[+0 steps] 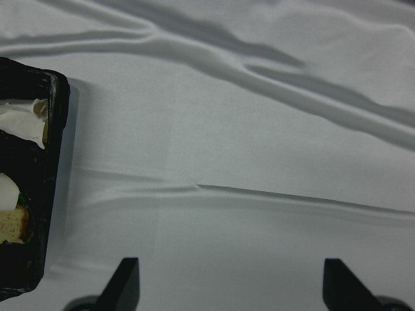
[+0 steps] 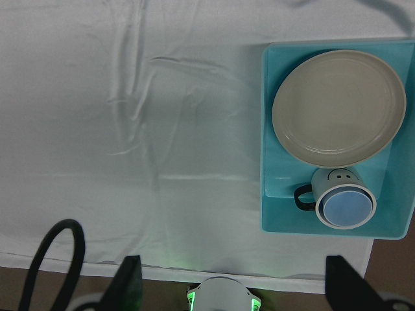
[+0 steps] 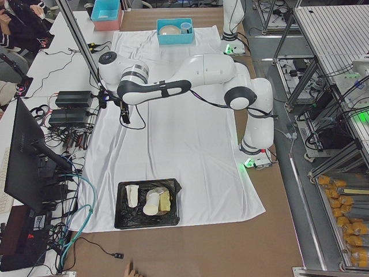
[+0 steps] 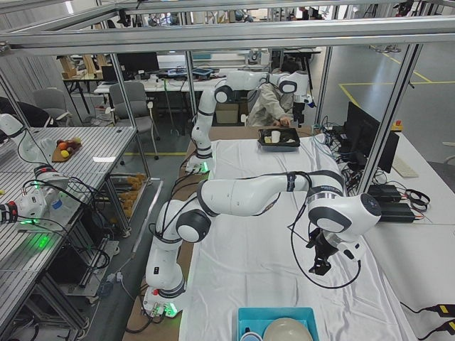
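Note:
A black tray [image 3: 124, 213] holds a white cup [image 3: 151, 203], a yellow sponge-like piece [image 3: 164, 200] and a white item [image 3: 132, 195]; it also shows at the left edge of the left wrist view. A blue bin [image 2: 279, 217] holds a beige plate [image 2: 339, 108] and a mug [image 2: 347, 207] with a blue inside and black handle. My left gripper hangs over the white cloth beside the black tray, open, nothing between its fingers. My right gripper hangs over the cloth beside the blue bin, open and empty.
The white cloth [image 3: 173, 144] is bare between the two containers. Monitors, boxes and cables line one side of the table. A metal frame [image 4: 227, 35] surrounds the workspace. A person [image 4: 270, 106] is behind the black tray.

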